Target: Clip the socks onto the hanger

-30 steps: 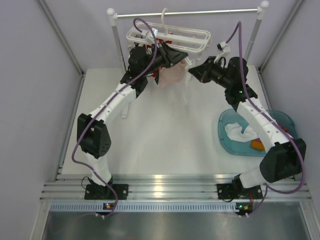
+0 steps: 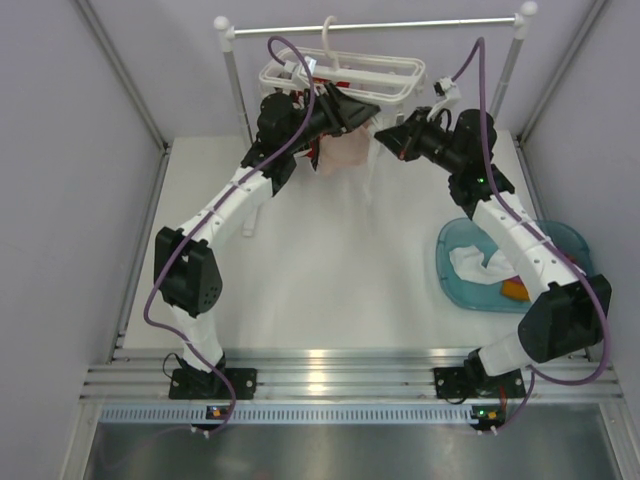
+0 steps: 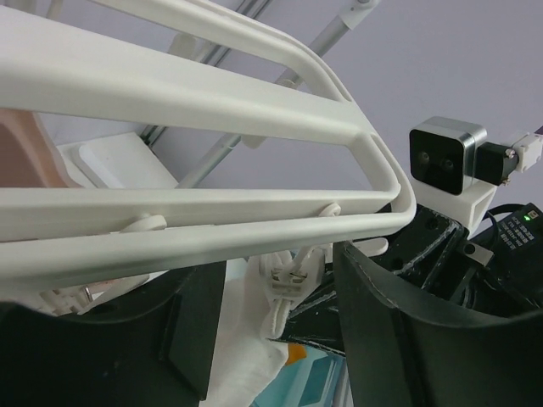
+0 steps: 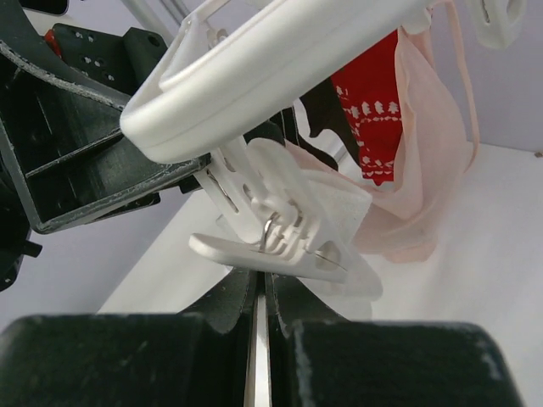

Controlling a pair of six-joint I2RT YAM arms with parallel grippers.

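The white hanger (image 2: 350,80) hangs from the rail with pink (image 4: 424,170) and red patterned (image 4: 369,110) socks on it. My left gripper (image 2: 355,112) is open at the hanger's front right, a white clip (image 3: 288,275) between and beyond its fingers. My right gripper (image 2: 398,140) is shut just below that clip (image 4: 280,246), close by a white sock (image 2: 372,160) that hangs there; whether the thin cloth is between its fingertips is hard to tell.
A blue tray (image 2: 460,295) with white and orange socks sits at the right. The middle of the white table (image 2: 310,280) is clear. Rail posts (image 2: 510,65) stand either side.
My right gripper has moved very slightly toward the hanger's clip, and the hanger has shifted a little to the right. The left arm is nearly still.
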